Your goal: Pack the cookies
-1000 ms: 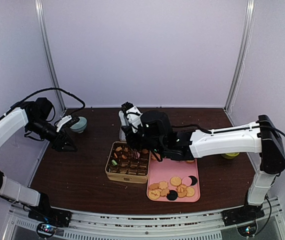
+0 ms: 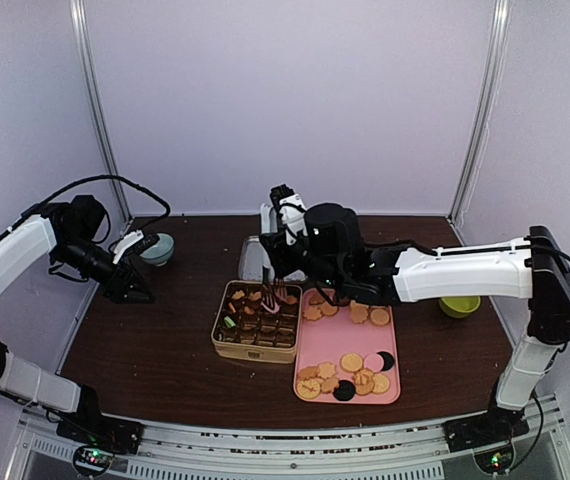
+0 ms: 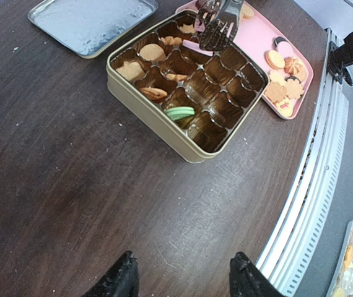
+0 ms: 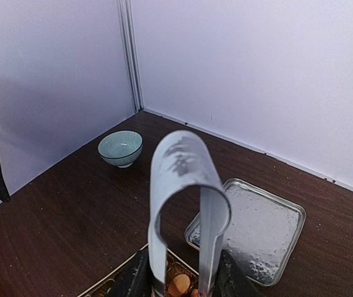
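Observation:
The gold tin (image 2: 255, 345) with a divided insert holds several cookies, among them a green one (image 3: 179, 112) and a pink one (image 3: 196, 48). Over its back right part is my right gripper, holding a pair of tongs with their ends low at the tin. The pink tray (image 2: 335, 340) with several cookies lies right of the tin. My left gripper hangs over bare table at the left, its fingers apart with nothing between them.
A metal tray (image 4: 251, 229) lies behind the tin. A pale blue bowl (image 2: 157, 250) stands back left, a green bowl (image 2: 459, 306) at the right. The left front table is clear.
My right arm has risen and moved toward the right and back over the last second, showing more of the tin and green bowl. The left arm is still.

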